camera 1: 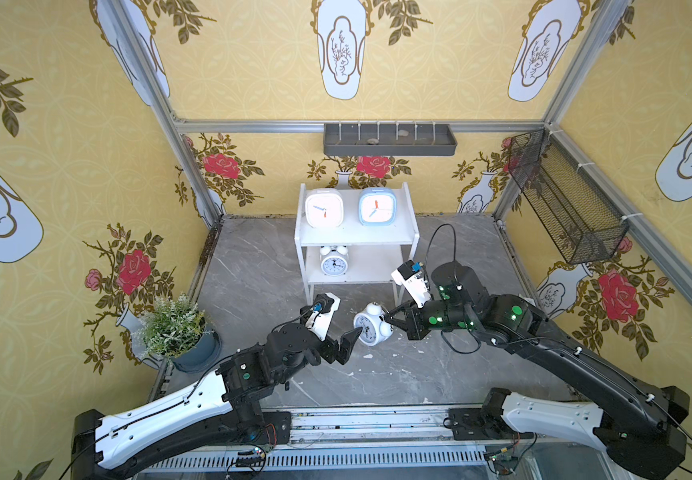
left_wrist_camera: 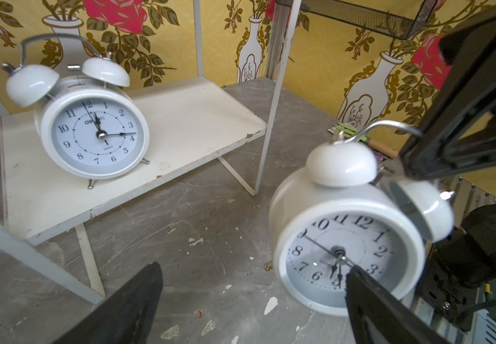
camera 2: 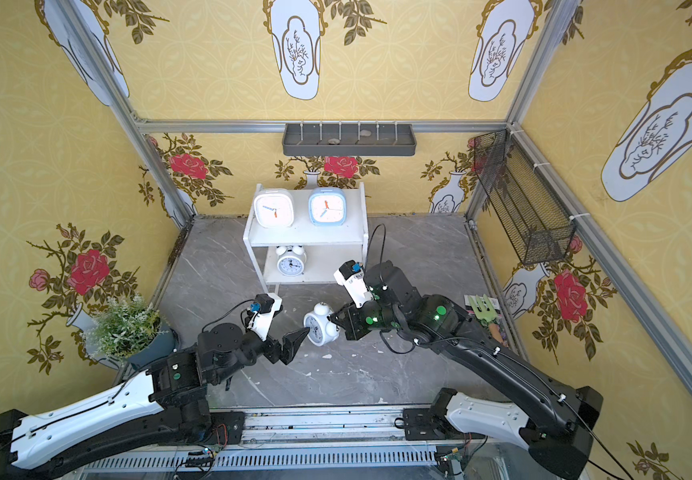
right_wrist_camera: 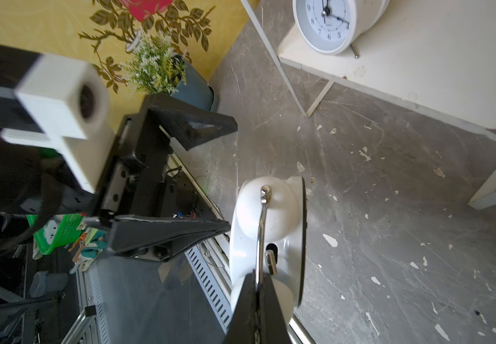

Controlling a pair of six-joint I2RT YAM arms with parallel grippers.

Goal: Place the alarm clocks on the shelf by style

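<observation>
A white twin-bell alarm clock (camera 1: 372, 325) hangs tilted in front of the shelf. My right gripper (camera 1: 387, 316) is shut on its thin metal handle (right_wrist_camera: 262, 229), between the bells. To its left, my left gripper (camera 1: 346, 345) stands open and empty; one of its fingers (left_wrist_camera: 382, 309) overlaps the lower part of the dial in the left wrist view, and contact cannot be told. On the white shelf's lower board (left_wrist_camera: 202, 117) stands a similar twin-bell clock (left_wrist_camera: 95, 132), toward the left. The upper board carries a white square clock (camera 1: 324, 209) and a blue-rimmed square clock (camera 1: 377, 207).
The lower board is clear right of its clock. A potted plant (camera 1: 176, 332) stands at the left wall. A wire basket (camera 1: 566, 204) hangs on the right wall, and a grey tray (camera 1: 390, 142) on the back wall. A green-headed fork with a wooden handle (camera 2: 483, 305) lies right.
</observation>
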